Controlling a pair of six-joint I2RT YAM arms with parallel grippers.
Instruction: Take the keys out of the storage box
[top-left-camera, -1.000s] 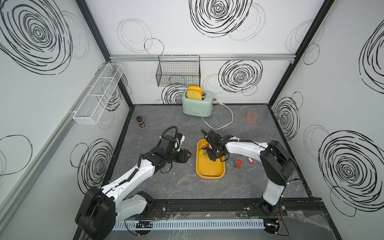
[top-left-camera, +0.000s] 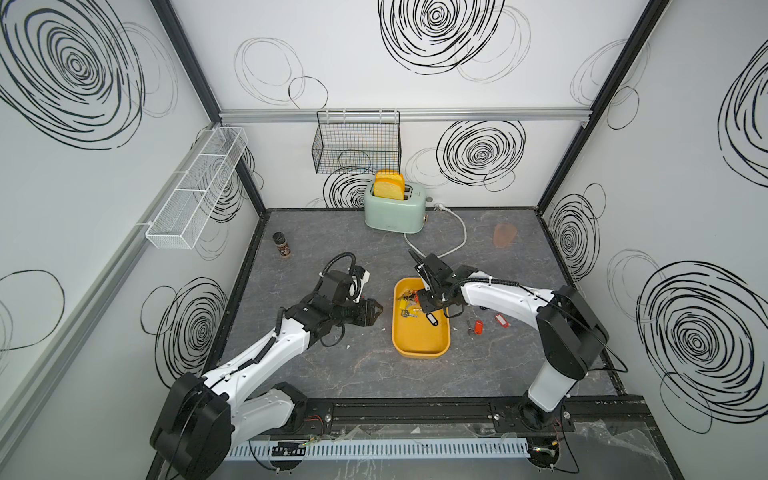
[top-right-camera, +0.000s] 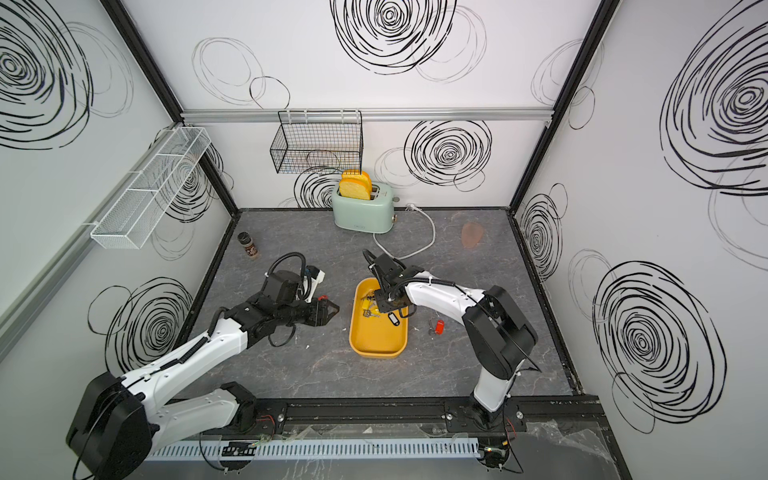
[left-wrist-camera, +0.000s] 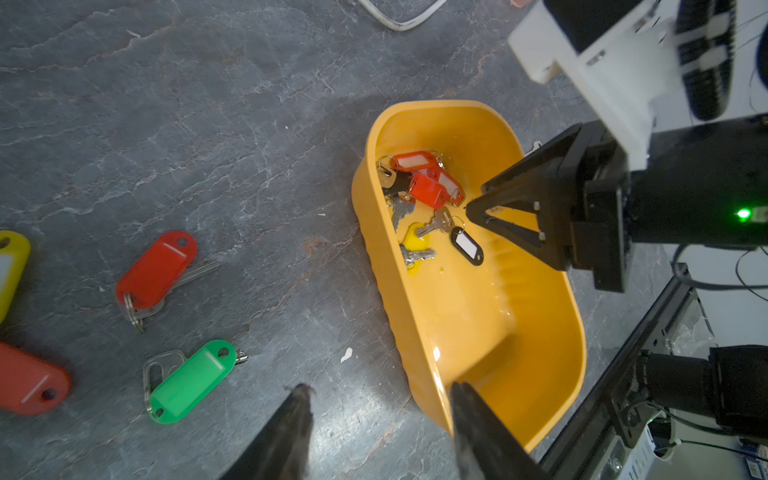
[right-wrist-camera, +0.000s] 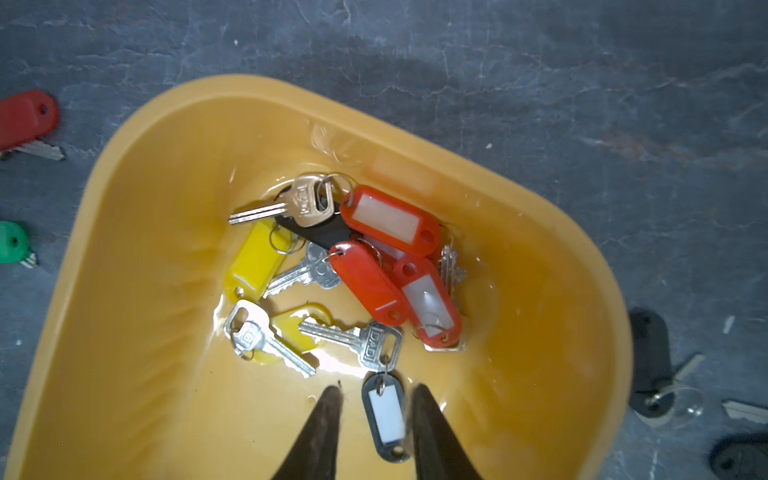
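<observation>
The yellow storage box (top-left-camera: 420, 340) holds several keys with tags: red tags (right-wrist-camera: 390, 218), a yellow tag (right-wrist-camera: 254, 260), silver keys (right-wrist-camera: 352, 340) and a black tag with a white label (right-wrist-camera: 386, 417). My right gripper is open over the box, its fingers empty and near the black tag. My left gripper hangs open left of the box, with nothing between its fingers.
Loose tagged keys lie left of the box, with red (left-wrist-camera: 156, 268) and green (left-wrist-camera: 192, 380) tags, and others to its right. A toaster (top-left-camera: 393, 212) with a cord and a spice jar (top-left-camera: 281, 244) stand farther back.
My right arm has shifted back to the right compared with a second ago, uncovering more of the box. The left arm has not moved.
</observation>
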